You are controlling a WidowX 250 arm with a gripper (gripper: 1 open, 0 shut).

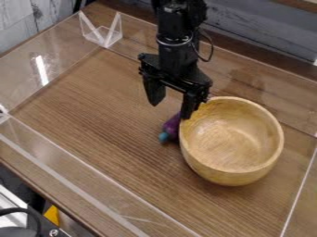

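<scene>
My black gripper (171,94) hangs above the middle of the wooden surface, its two fingers spread open at the left rim of a large tan bowl (231,141). A small purple object with a teal end (170,130) lies on the wood just left of the bowl, below the gripper, partly hidden by the bowl's rim. Nothing shows held in the fingers.
A clear plastic container (102,26) stands at the back left. The wooden table (87,120) is clear to the left and in front. A dark cable and a yellow item lie at the lower-left edge.
</scene>
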